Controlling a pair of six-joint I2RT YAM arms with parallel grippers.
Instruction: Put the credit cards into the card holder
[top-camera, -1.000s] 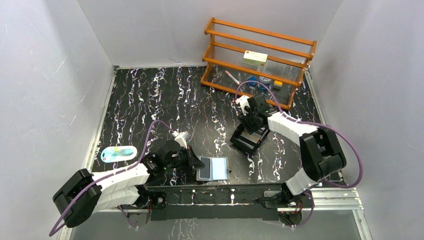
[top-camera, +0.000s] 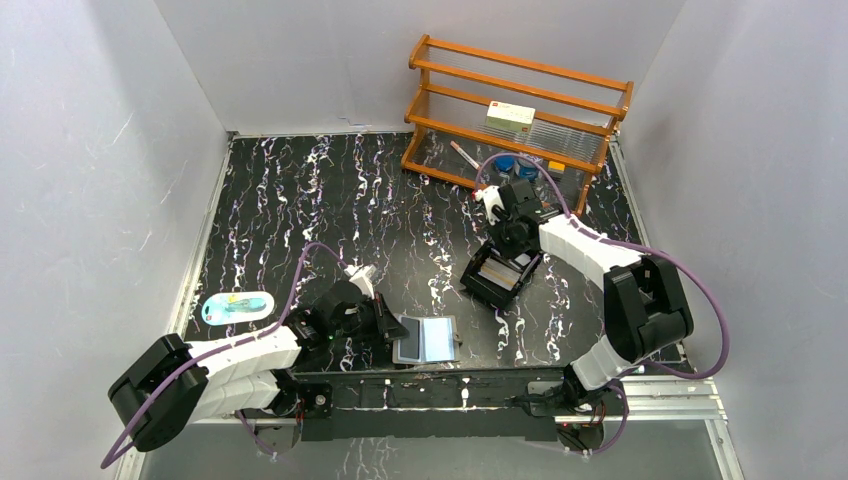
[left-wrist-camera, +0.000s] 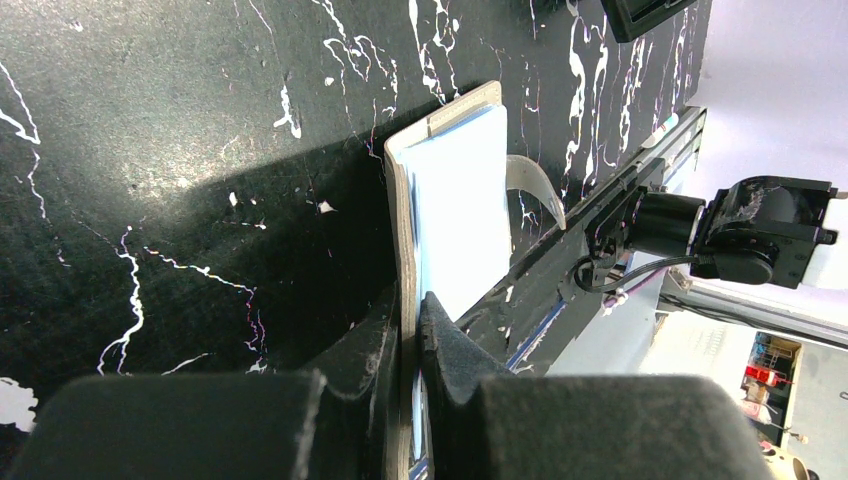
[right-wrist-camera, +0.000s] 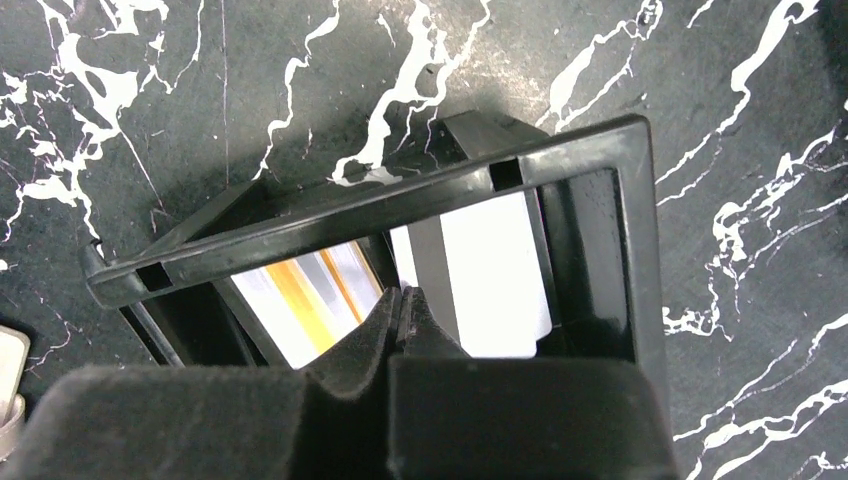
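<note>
The card holder lies spread like a booklet near the front edge, its pages pale blue. My left gripper is shut on its near-side edge; in the left wrist view the holder's pale sleeve extends ahead of the fingers. In a black tray rest two visible cards: a white card with a dark stripe and an orange-striped card. Over the tray, my right gripper is shut, its tips at the white card's left edge with nothing seen between them.
The black tray has a raised rim around the cards. Behind it stands a wooden rack bearing a box. An oval blister pack lies at the left. The middle-left of the table is free.
Over the tray, the right gripper has shifted slightly rightward, mostly in the earlier part of the second. Just now its fingers closed at the edge of the white card and missed it. Left arm and card holder look almost unmoved.
</note>
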